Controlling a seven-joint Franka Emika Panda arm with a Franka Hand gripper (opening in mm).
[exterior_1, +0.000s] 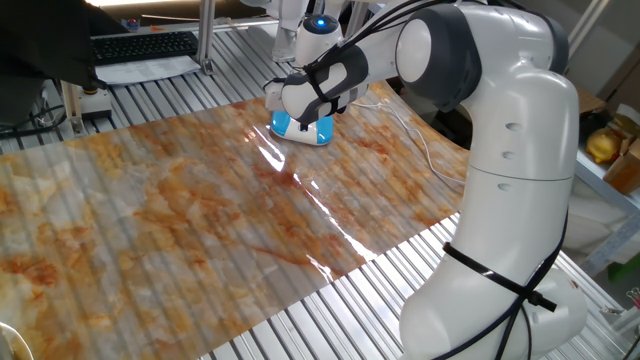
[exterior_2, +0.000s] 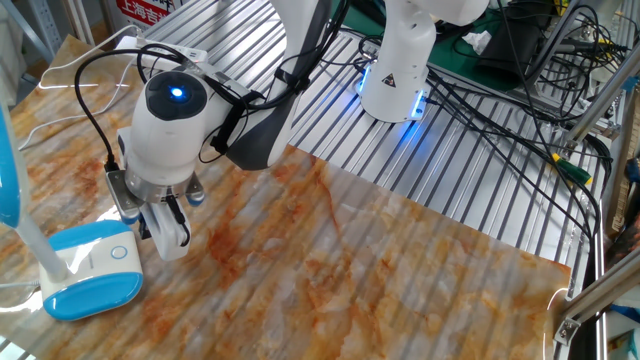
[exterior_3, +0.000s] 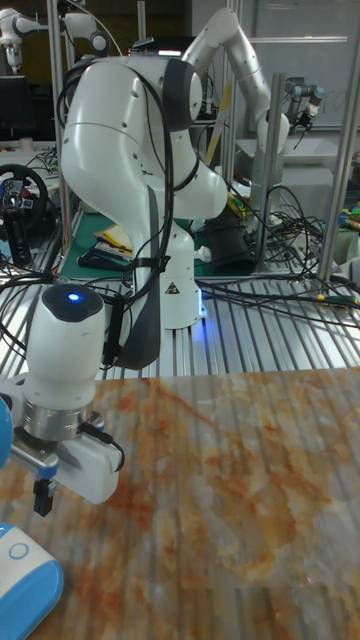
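Note:
A desk lamp with a white and blue base (exterior_2: 92, 292) stands on the marbled sheet, a round button on top of the base. Its white stem (exterior_2: 42, 248) and blue head (exterior_2: 8, 180) are partly cut off at the left edge of the second exterior view. My gripper (exterior_3: 43, 497) points down above the sheet, close beside the lamp base and apart from it in the third view. Only a small dark fingertip area shows below the white housing, so how far the gripper's fingers stand apart is hidden. In the first view the arm covers the gripper and most of the lamp, leaving part of its base (exterior_1: 313, 131) visible.
The marbled sheet (exterior_2: 380, 270) is bare across its middle and far side. A white cable (exterior_1: 425, 145) trails over it near the lamp. A keyboard (exterior_1: 145, 46) lies on the slatted table behind. Loose black cables (exterior_2: 500, 130) run beside the robot's base.

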